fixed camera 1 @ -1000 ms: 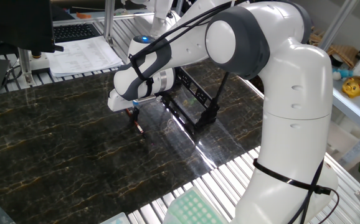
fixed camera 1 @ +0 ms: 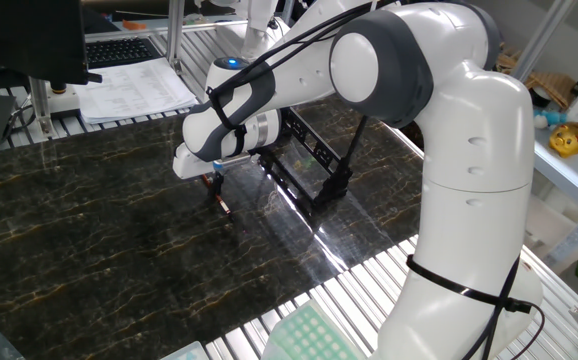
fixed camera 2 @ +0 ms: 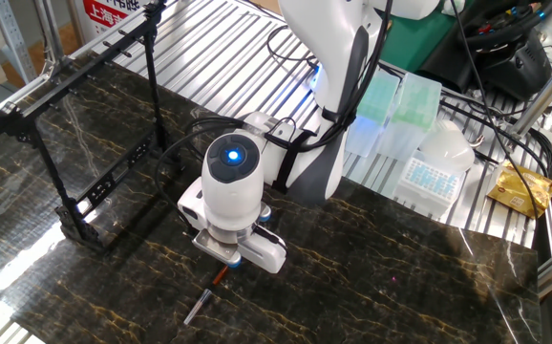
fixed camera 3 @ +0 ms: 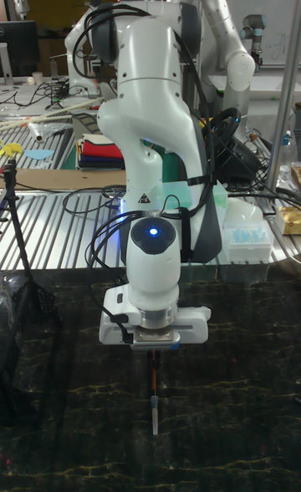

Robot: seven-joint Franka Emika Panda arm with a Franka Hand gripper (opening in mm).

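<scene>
A slim pen-like stick (fixed camera 1: pixel 226 208), reddish brown with a pale end, lies at the dark marbled tabletop (fixed camera 1: pixel 99 250). In the second exterior view, the pale end of the stick (fixed camera 2: pixel 198 308) points toward the near edge, while its other end disappears under the hand. My gripper (fixed camera 1: pixel 217 194) reaches down over the stick's middle, its dark fingers close to it or around it. The white hand covers most of the fingers in the other two views. Whether the fingers are closed on the stick cannot be made out.
A black open frame (fixed camera 2: pixel 114 182) stands on the tabletop beside the arm. Pale boxes (fixed camera 2: pixel 429 186) and a gold packet (fixed camera 2: pixel 521 189) sit on the slatted metal surface behind. Papers (fixed camera 1: pixel 134 92) and a keyboard (fixed camera 1: pixel 119 50) lie at the far side. Much of the tabletop is bare.
</scene>
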